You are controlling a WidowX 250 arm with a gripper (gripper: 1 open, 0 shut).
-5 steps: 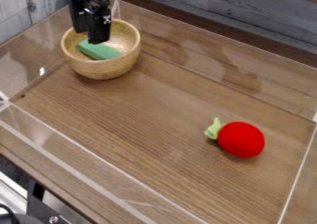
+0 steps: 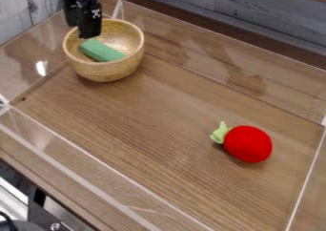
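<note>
My black gripper (image 2: 86, 28) is at the top left, over the left rim of a wooden bowl (image 2: 120, 70), its fingers pointing down and apparently open. A green block (image 2: 101, 50) lies inside the bowl, a little below and right of the fingertips. Nothing shows between the fingers.
A red toy (image 2: 249, 144) with a green top, like a strawberry or tomato, lies on the wooden table (image 2: 152, 158) at the lower right. The middle and front of the table are otherwise clear. A pale wall rises at the left edge, and dark cables show at the lower left corner.
My gripper has moved left and upward across the bowl, away from the green block. The block and the red toy appear unmoved.
</note>
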